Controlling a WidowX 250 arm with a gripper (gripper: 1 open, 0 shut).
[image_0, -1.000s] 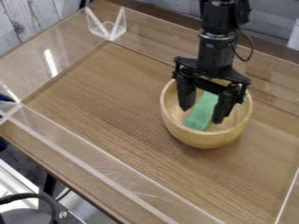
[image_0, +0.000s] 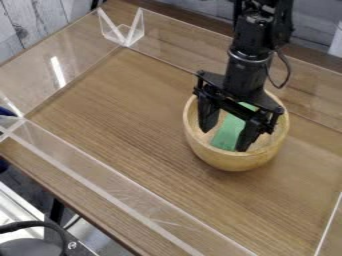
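A tan round bowl (image_0: 221, 155) stands on the wooden table at the right of centre, with a green object (image_0: 230, 130) inside it. The black gripper (image_0: 235, 118) comes down from the top right, its two fingers spread over the bowl, one to either side of the green object. Whether the fingertips touch it cannot be told.
The wooden table (image_0: 107, 170) is mostly clear to the left and front. A small clear container (image_0: 122, 28) sits at the back left. Dark cables (image_0: 40, 240) lie off the table's lower left edge.
The gripper has shifted a little and turned over the bowl, its arm now leaning less upright. The green object appears slightly shifted within the bowl.
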